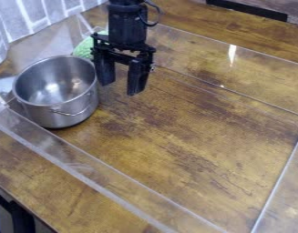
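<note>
My black gripper (122, 75) is at the upper middle over the wooden table, its two fingers apart and pointing down, with nothing visible between them. Just left of it and lower is a steel pot (60, 90). A green textured object (86, 45) lies behind the gripper at the upper left, partly hidden by it.
The wooden table (200, 136) is clear to the right and in front. A pale fabric (29, 23) lines the back left, and clear strips edge the work area.
</note>
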